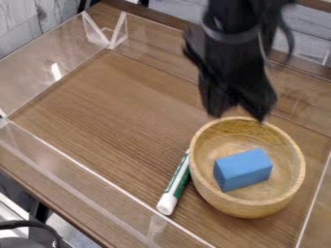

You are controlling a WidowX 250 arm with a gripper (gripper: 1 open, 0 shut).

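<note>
A tan bowl (207,203) sits at the lower right with a blue block (242,168) inside it. A dark gripper (246,97) hangs above and behind the bowl; its fingers are dark and blurred against the arm, and whether they are open or shut is unclear. A white tube with a green band (175,184) lies left of the bowl.
Most of the wooden surface (97,116) on the left and middle is clear, edged by clear plastic walls. A white wire-like piece (106,29) stands at the upper left. A dark cable shows at the lower left corner.
</note>
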